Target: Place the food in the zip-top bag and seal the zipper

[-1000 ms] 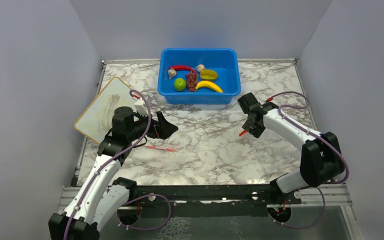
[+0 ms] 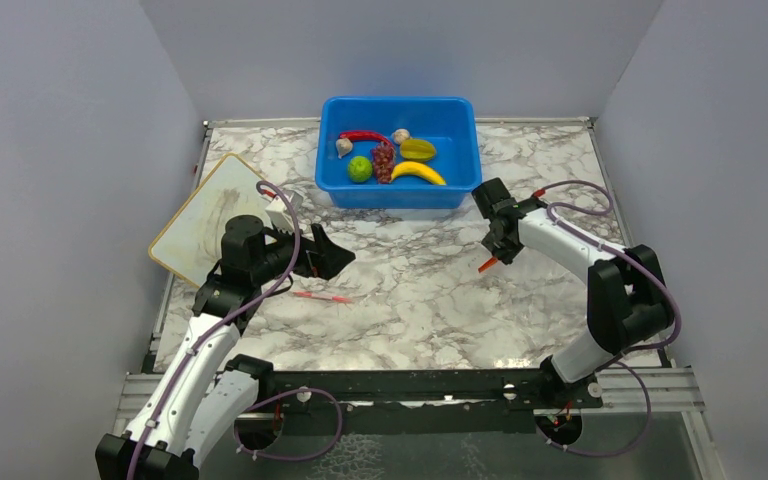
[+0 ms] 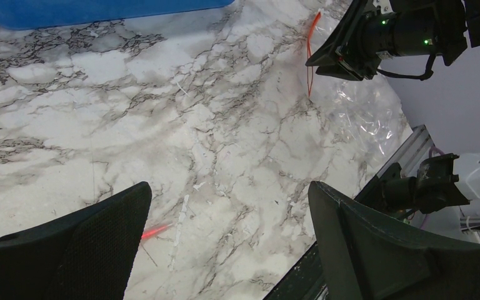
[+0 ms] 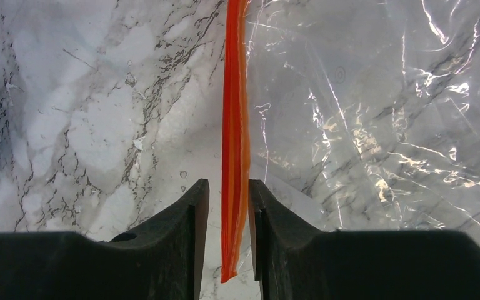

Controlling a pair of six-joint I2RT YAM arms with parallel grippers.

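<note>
A clear bag [image 4: 350,125] with an orange zipper strip [image 4: 234,119] lies flat on the right side of the marble table. My right gripper is over it, partly open, its fingertips on either side of the strip near one end, with gaps showing. In the top view, that arm hides most of this bag. The food is in a blue bin [image 2: 400,200] at the back: banana [image 2: 418,173], grapes [image 2: 383,162], green fruit [image 2: 360,169], starfruit [image 2: 418,150], red chili [image 2: 365,135] and garlic [image 2: 344,147]. My left gripper hovers wide open, empty.
A red strip [image 2: 322,297] lies on the table near the left gripper; its surroundings are hard to make out. A whiteboard [image 2: 205,225] rests at the left. The table's centre is clear. Purple cables [image 2: 650,280] run along both arms.
My right arm has shifted slightly left and toward the back, its gripper coming over the orange strip. The left arm has barely moved, and the food is unchanged.
</note>
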